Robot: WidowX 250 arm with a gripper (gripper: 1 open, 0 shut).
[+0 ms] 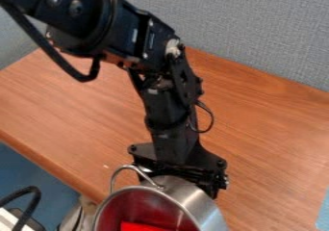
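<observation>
My black gripper [180, 167] is low over the table just behind a steel pot [187, 211] at the bottom of the camera view; its fingertips are hidden behind the pot's rim, so what lies between them cannot be seen. The pot has a wire handle and holds a red object [141, 226], partly cut off by the frame's edge.
The wooden table [58, 105] is clear to the left and right of the arm. A grey padded wall [257, 28] stands behind it. A black cable and a white item sit at the lower left, off the table.
</observation>
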